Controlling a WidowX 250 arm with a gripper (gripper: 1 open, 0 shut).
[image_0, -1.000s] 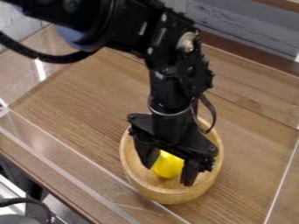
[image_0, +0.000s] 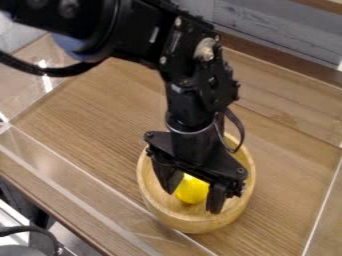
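Note:
A round wooden bowl (image_0: 173, 211) sits on the wooden surface in the lower middle, holding a yellow object (image_0: 191, 190). My black gripper (image_0: 193, 192) is down over the bowl and open, with one finger on each side of the yellow object. Whether either finger touches it I cannot tell. The arm covers much of the bowl's far part.
The wooden surface (image_0: 94, 131) is clear to the left and right of the bowl. A pale plank wall (image_0: 281, 35) stands at the back. A cable and a dark gap show past the surface's edge at the lower left.

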